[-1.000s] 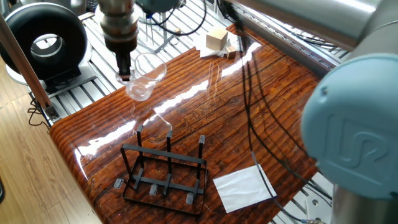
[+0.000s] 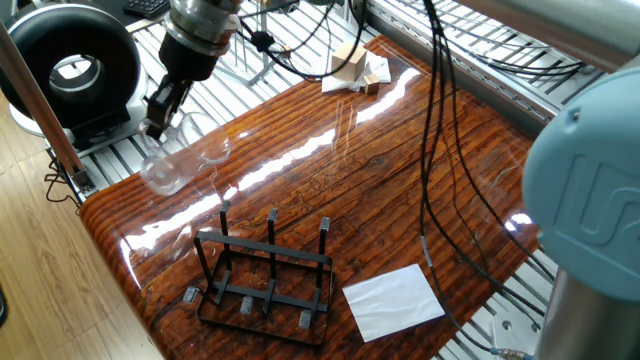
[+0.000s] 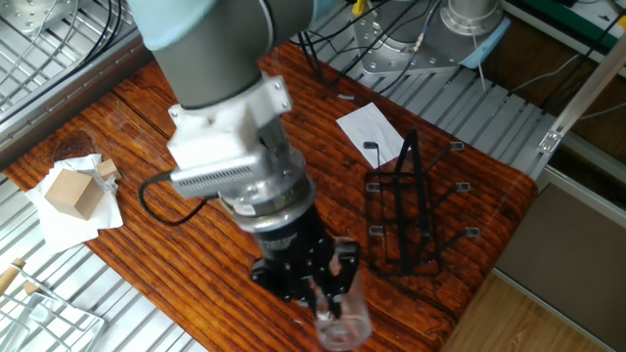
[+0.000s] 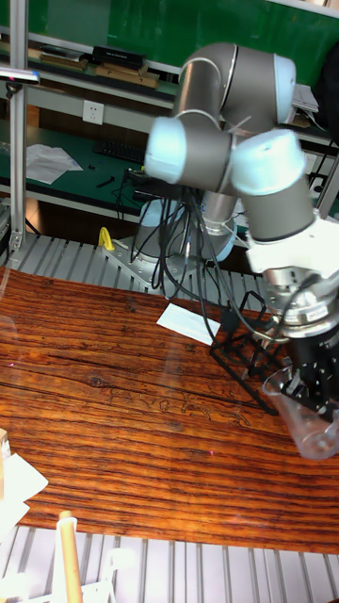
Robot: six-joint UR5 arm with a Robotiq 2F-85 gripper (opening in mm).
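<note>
A clear, see-through cup (image 2: 167, 174) is held in the air near the left edge of the wooden table, with my gripper (image 2: 153, 128) shut on its handle. In exterior view 2 the cup (image 3: 344, 325) hangs below the black fingers, which partly cover it. Exterior view 3 has the cup (image 4: 313, 431) tilted, at the right edge of the picture. A black metal rack (image 2: 265, 298) with upright prongs stands empty on the table, apart from the cup and nearer the front in exterior view 1.
A white sheet (image 2: 393, 302) lies beside the rack. Wooden blocks (image 2: 350, 62) sit on white paper at the table's far edge. Dark cables (image 2: 432, 150) hang across the right side. The middle of the table (image 2: 350, 190) is bare.
My gripper and the cup have travelled left in exterior view 1, toward the table's left edge. The cup's tilt has changed along with the wrist. The rack has stayed put.
</note>
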